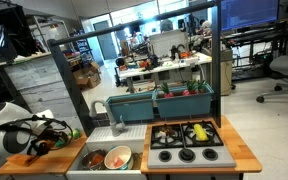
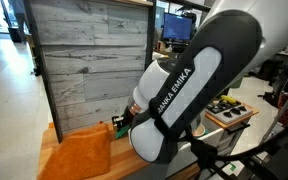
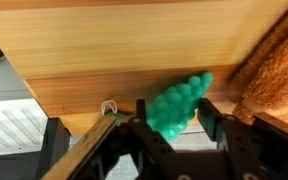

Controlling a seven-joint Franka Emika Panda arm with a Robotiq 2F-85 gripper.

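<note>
A bumpy, glossy green object [image 3: 172, 113] is between my gripper's fingers, above the wooden counter, in the wrist view. My gripper is over it, with its dark fingers standing apart on either side, part open. Whether both fingers touch the object cannot be told. From exterior view 1, the green object [image 1: 77, 133] shows at the left end of the counter, with my gripper [image 1: 64, 132] close by. Exterior view 2 shows only a bit of the green object [image 2: 122, 131]; the arm covers much of the rest.
An orange-brown towel [image 2: 76, 158] lies on the counter beside the green object. Right of the arm are a sink with a pinkish bowl [image 1: 118, 158], a faucet [image 1: 116, 118] and a stove [image 1: 189, 155] holding a yellow item [image 1: 200, 132]. A grey plank wall [image 2: 94, 65] rises behind.
</note>
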